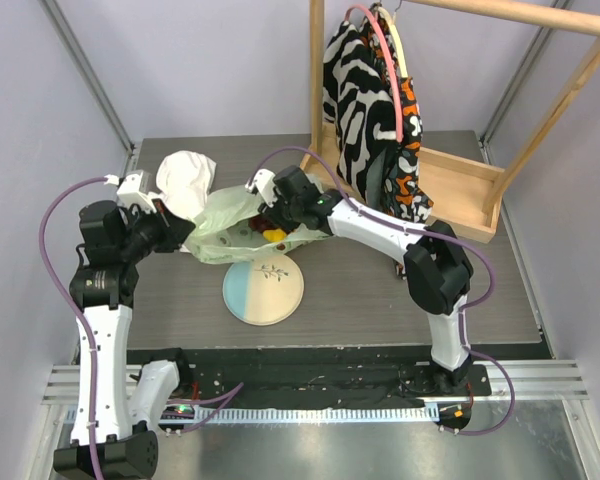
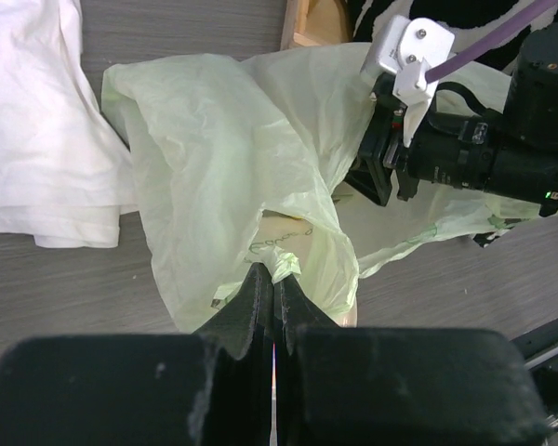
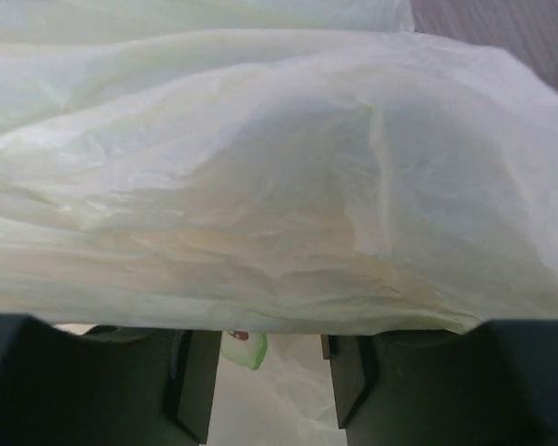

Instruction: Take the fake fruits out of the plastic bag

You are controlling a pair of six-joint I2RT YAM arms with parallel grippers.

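The pale green plastic bag (image 1: 225, 215) lies on the dark table, opened toward the front, with a yellow fruit (image 1: 274, 235) and something dark red inside it in the top view. My left gripper is shut on a pinched corner of the bag (image 2: 214, 158). My right gripper reaches into the bag at its right part, beside the fruit; its fingers stand apart, partly behind translucent plastic (image 3: 288, 186), with a green avocado print on the bag visible between them beyond.
A round plate (image 1: 263, 300) lies in front of the bag. A white cloth (image 2: 37, 149) is at the back left. A wooden rack (image 1: 457, 180) with hanging clothes fills the back right. The table's front right is clear.
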